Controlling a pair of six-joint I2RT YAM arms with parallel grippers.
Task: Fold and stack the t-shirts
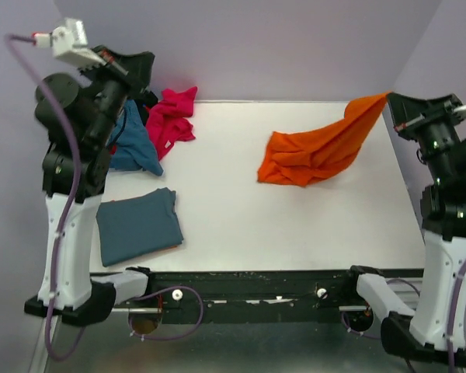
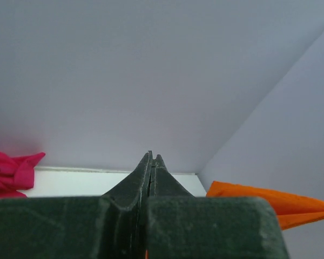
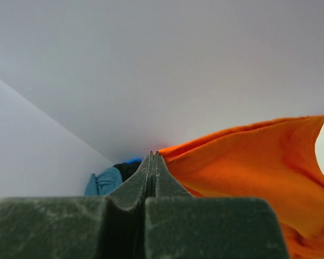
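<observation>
The orange t-shirt [image 1: 311, 151] is lifted by one corner at my right gripper [image 1: 394, 113], its lower part bunched on the white table [image 1: 248, 225]. In the right wrist view its edge meets the shut right fingertips [image 3: 155, 159]. My left gripper [image 1: 109, 58] is raised high over the left side, shut; in the left wrist view nothing shows between its tips, and orange cloth [image 2: 259, 199] is at the lower right. A folded slate-blue shirt [image 1: 140, 225] lies at the front left.
A pile of blue [image 1: 132, 144], pink [image 1: 171, 116] and black clothes sits at the back left. The table's front centre and front right are clear. Grey walls enclose the back and sides.
</observation>
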